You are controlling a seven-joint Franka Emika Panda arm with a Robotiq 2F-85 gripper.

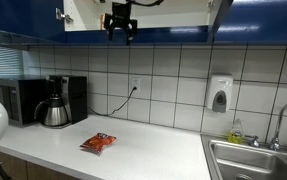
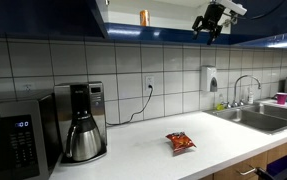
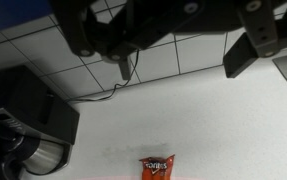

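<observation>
A red Doritos bag (image 1: 98, 142) (image 2: 180, 142) lies on the white counter; in the wrist view the bag (image 3: 157, 167) shows at the bottom edge, label toward the camera. High above the counter, level with the bottom of the open wall cupboard, is my gripper (image 1: 120, 37) (image 2: 202, 36). Its fingers stand wide apart and nothing is between them. In the wrist view the dark right finger (image 3: 240, 57) is seen over the counter and tiles.
Blue cupboard edges (image 1: 173, 35) run close around the arm. A coffee maker (image 2: 80, 122) and a microwave (image 2: 13, 130) stand at the left, a sink (image 1: 248, 158) at the right. A soap dispenser (image 1: 219, 93) hangs on the tiles. Mid-counter is clear except for the red Doritos bag.
</observation>
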